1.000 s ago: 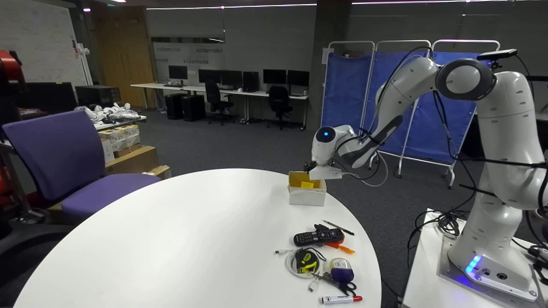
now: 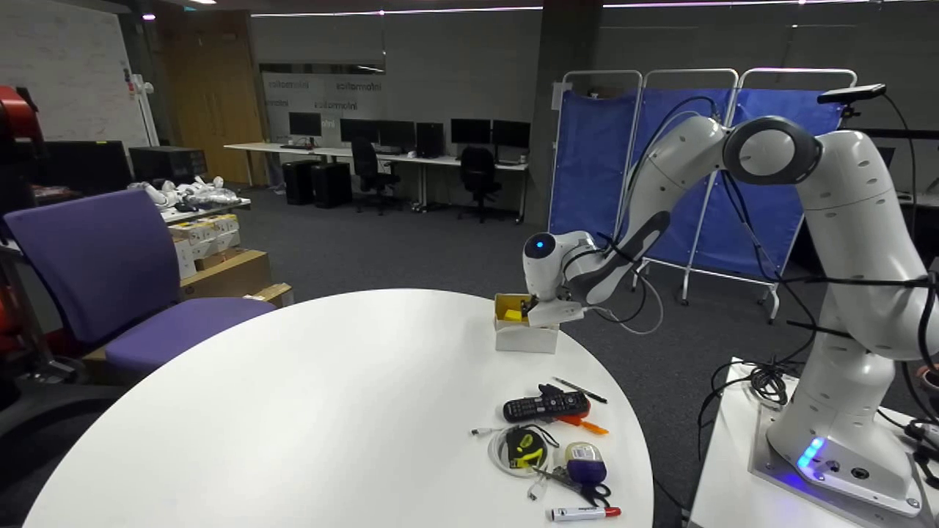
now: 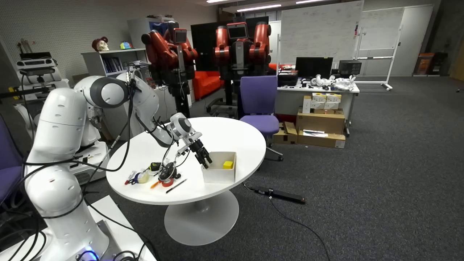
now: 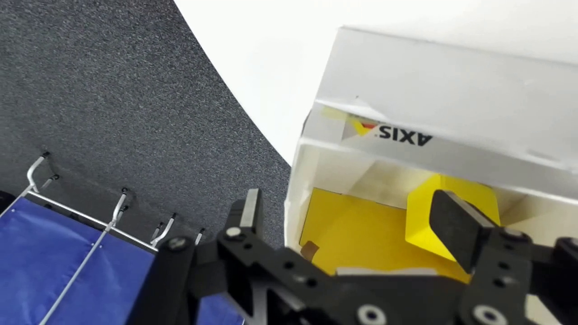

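A white open box (image 2: 525,339) stands at the table's far right edge in exterior view 1, with AXIS lettering on its flap in the wrist view. Inside lies a yellow block (image 4: 425,219), close to one side wall. My gripper is open at the box, its fingers wide apart and empty. In the wrist view one finger (image 4: 455,225) overlaps the block; whether they touch I cannot tell. The opposite finger (image 4: 249,208) appears beyond the box's end wall. Exterior view 2 has the gripper (image 3: 207,165) at the box's near-arm side, the yellow block (image 3: 228,165) apart from it.
On the white table (image 2: 352,378) lie a remote (image 2: 537,405), pen (image 2: 581,390), tape measure (image 2: 525,449), cable, scissors (image 2: 591,493) and red-capped marker (image 2: 585,513). Much of the table is bare. A blue screen (image 2: 591,158) stands behind the arm.
My arm has reached lower and a little left in exterior view 1, bringing the gripper down to the box. The yellow block shows slightly further left; the table items are unmoved.
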